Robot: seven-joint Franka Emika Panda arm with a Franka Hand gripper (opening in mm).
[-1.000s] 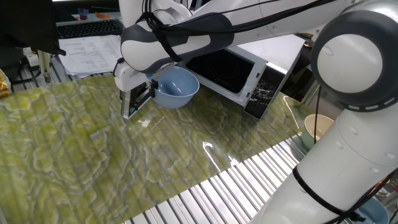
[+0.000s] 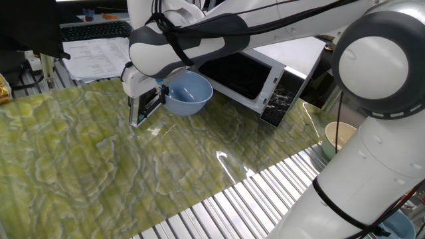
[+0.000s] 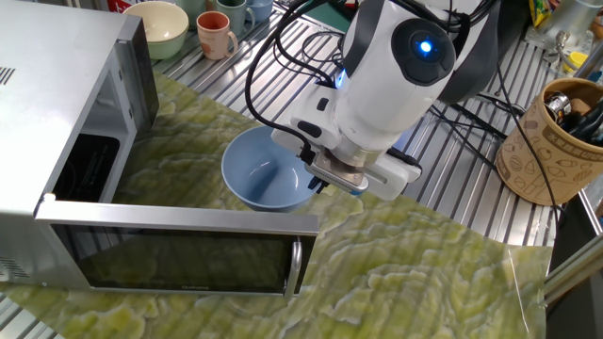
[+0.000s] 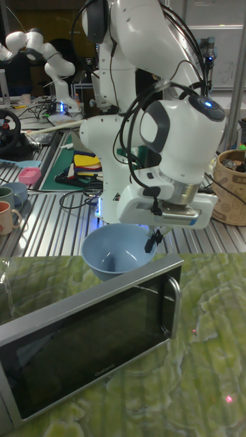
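A light blue bowl (image 2: 188, 94) is upright beside the open microwave; in the second exterior view the bowl (image 3: 259, 169) appears behind the open door (image 3: 188, 250). My gripper (image 4: 154, 240) is at the bowl's (image 4: 120, 251) right rim in the third exterior view, its dark fingertips overlapping the edge. From the first exterior view, the gripper (image 2: 143, 121) reaches down at the bowl's left side. Whether the fingers close on the rim is too small to make out. The microwave (image 3: 57, 85) has its dark interior exposed. The bowl looks empty.
A cream bowl (image 3: 158, 28) and a pink mug (image 3: 216, 36) stand behind the microwave. A brown utensil bucket (image 3: 542, 151) is on the far right. Much of the green marbled mat (image 2: 80, 159) is bare. The door's handle (image 3: 295, 268) juts toward the mat.
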